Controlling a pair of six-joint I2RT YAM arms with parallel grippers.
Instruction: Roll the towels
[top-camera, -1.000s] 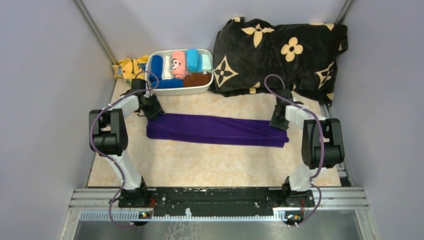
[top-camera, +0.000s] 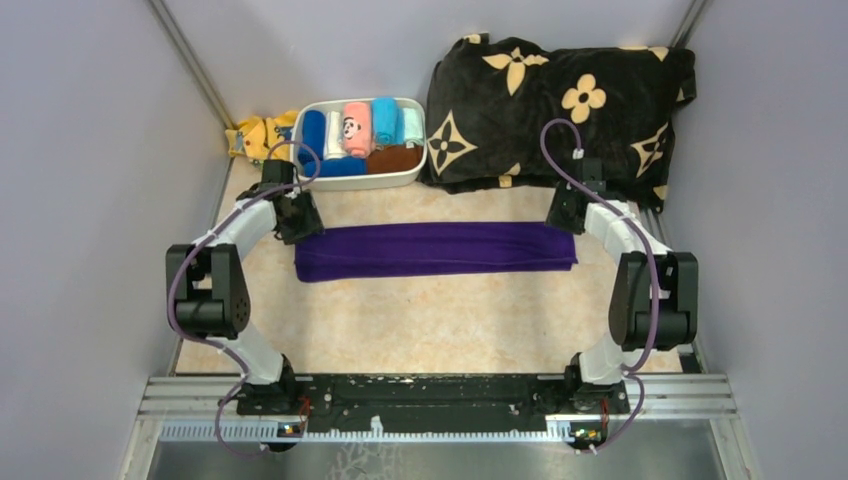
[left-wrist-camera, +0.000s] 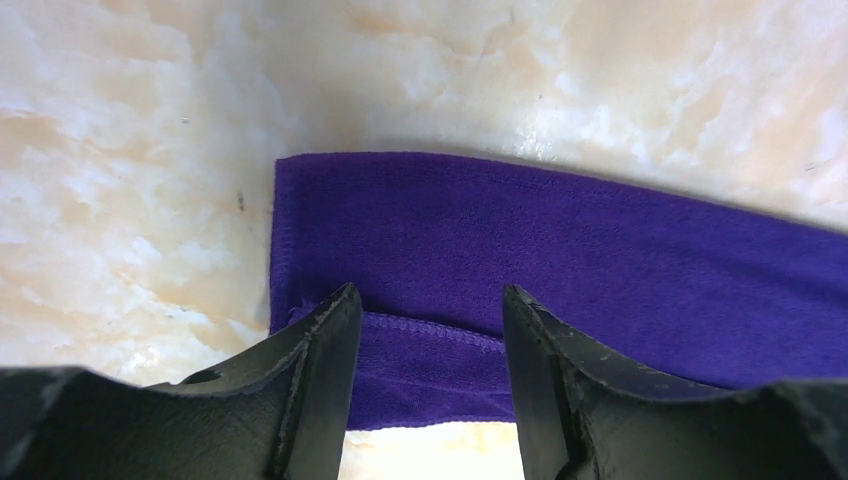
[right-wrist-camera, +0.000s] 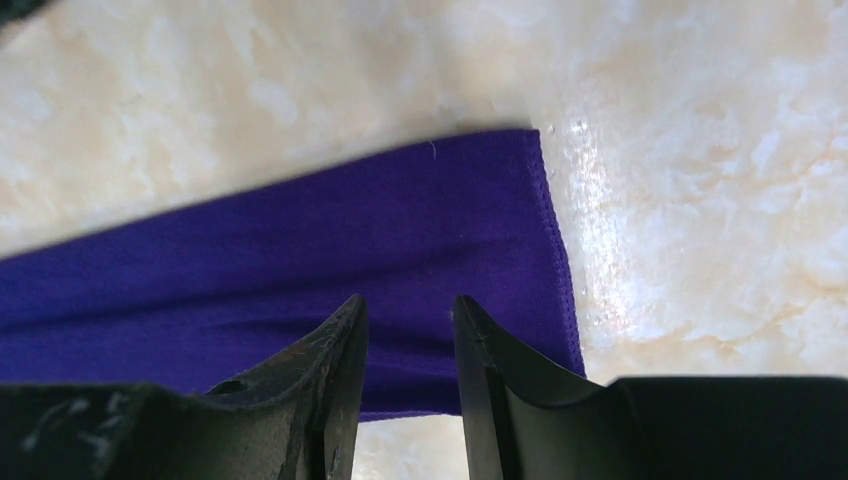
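Note:
A purple towel (top-camera: 430, 245) lies as a long flat strip across the middle of the table, with a folded layer along its near side. My left gripper is open above the towel's left end (left-wrist-camera: 420, 220), with nothing held between its fingers. My right gripper hangs open over the towel's right end (right-wrist-camera: 470, 200), its fingers somewhat closer together, also holding nothing. In the top view both grippers are at the far corners of the strip.
A white bin (top-camera: 358, 181) of several rolled towels stands at the back left, beside yellow fabric (top-camera: 250, 140). A black patterned blanket (top-camera: 530, 120) fills the back right. The front of the table (top-camera: 430, 325) is clear.
Over the last second the towel's right end has moved back, straightening the strip. My right gripper has moved back too and now appears raised. The left arm has shifted slightly.

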